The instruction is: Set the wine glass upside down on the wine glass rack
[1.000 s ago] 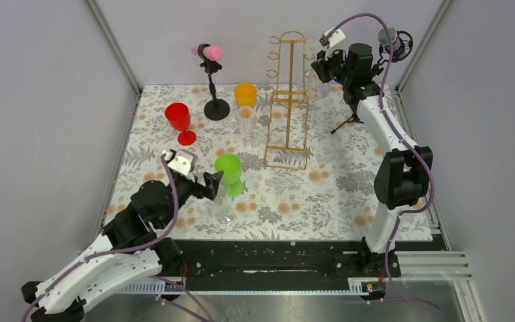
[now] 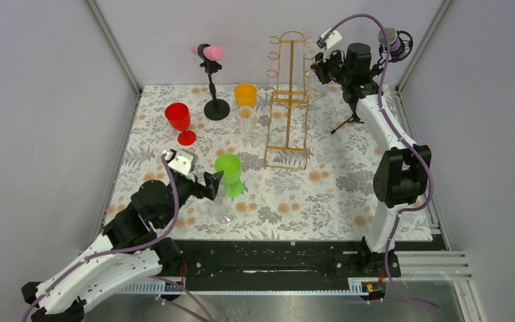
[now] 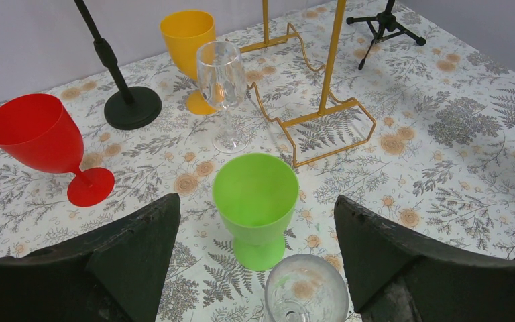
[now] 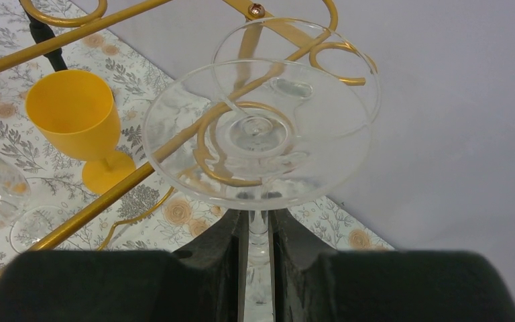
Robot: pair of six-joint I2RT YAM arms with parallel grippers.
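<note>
A clear wine glass, its round foot [image 4: 174, 144] facing up in the right wrist view, is held bowl-down by its stem. My right gripper is shut on that stem. In the top view the right gripper [image 2: 317, 70] is at the right side of the gold wine glass rack [image 2: 288, 127], near its upper hooks. A rack hook [image 4: 204, 144] shows through the foot; whether the stem sits inside it I cannot tell. My left gripper [image 2: 217, 185] stands open beside the green goblet [image 2: 228, 166], nothing gripped.
Another clear disc [image 4: 369, 84] shows behind the held foot. Also standing are a red goblet [image 2: 178, 117], a yellow goblet [image 2: 245, 94] and clear glasses, one by the yellow goblet [image 3: 221, 77], one near the left gripper. Front right of the table is clear.
The right arm has shifted very slightly to the left at the rack's side. The left arm and the standing glasses look unchanged.
</note>
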